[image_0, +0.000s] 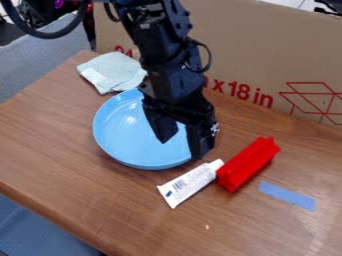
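Note:
A light blue plate (123, 134) lies on the wooden table. My black gripper (182, 134) hangs over the plate's right part, fingers pointing down and apart, with nothing seen between them. In front of it lie a white tube (187, 186) and, to that tube's right, a red box-like object (247, 163).
A folded pale cloth (110, 70) lies at the back left. A cardboard box (281, 60) stands along the back. A blue tape strip (287, 196) is at the right. The table's left front is clear, with its edge at the lower left.

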